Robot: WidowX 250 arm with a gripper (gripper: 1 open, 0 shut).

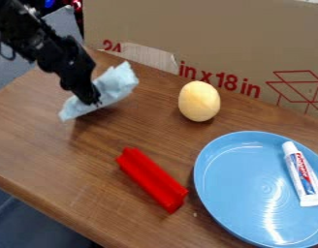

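In the camera view my black gripper [86,95] is at the upper left, its fingers down on a crumpled pale blue-white cloth [113,83] near the back left of the wooden table. The fingertips are partly hidden by the cloth, and I cannot tell whether they are shut on it.
A pale yellow egg-shaped object [200,101] stands right of the cloth. A red block [151,178] lies in front. A blue plate [246,213] at the right holds a toothpaste tube [302,174]. A cardboard box [213,34] stands behind. The table's left part is otherwise clear.
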